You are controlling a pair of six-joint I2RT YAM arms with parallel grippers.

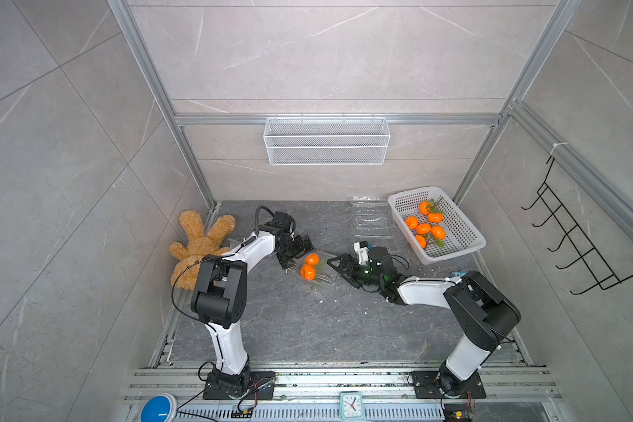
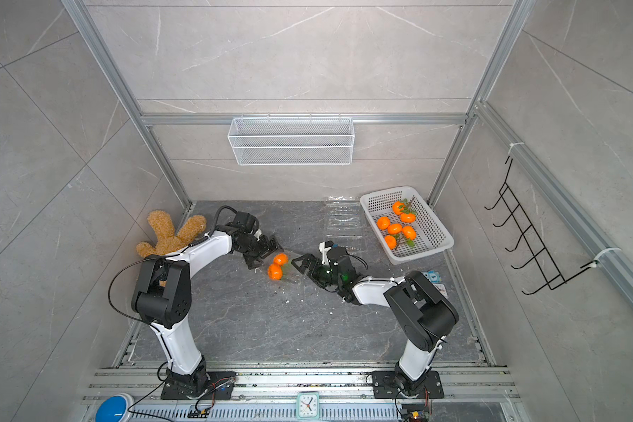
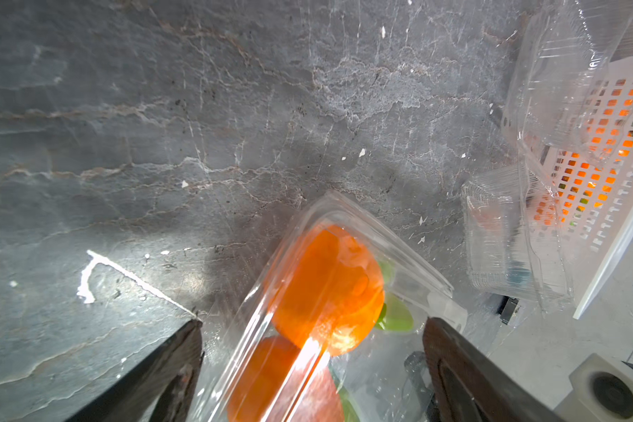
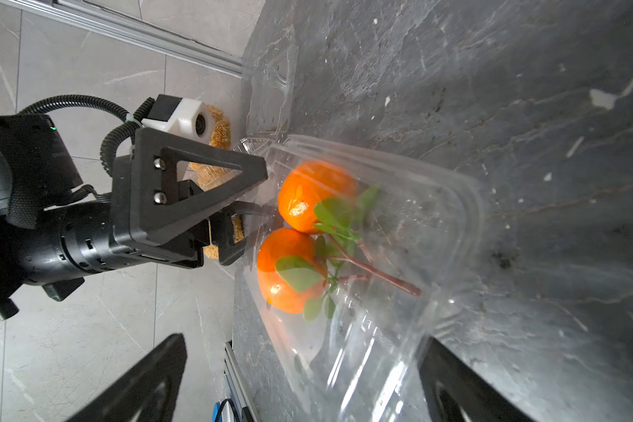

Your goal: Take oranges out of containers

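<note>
Two oranges lie inside a clear plastic container (image 4: 372, 337) in the middle of the table. One orange (image 4: 316, 193) has green leaves beside it, and the second orange (image 4: 288, 270) rests against it with a leafy stem. Close to the container's left end my left gripper (image 1: 299, 253) is open; in the left wrist view its fingers (image 3: 165, 372) stand wide apart with the container's clear wall in front. At the other end my right gripper (image 1: 339, 268) is open too, its fingers (image 4: 137, 383) apart, the container's near end lying before them.
A light grey basket (image 1: 464, 246) with several oranges stands at the back right. Empty clear containers (image 1: 370, 216) lie left of it. A teddy bear (image 1: 197, 246) sits at the left edge. The front of the table is clear.
</note>
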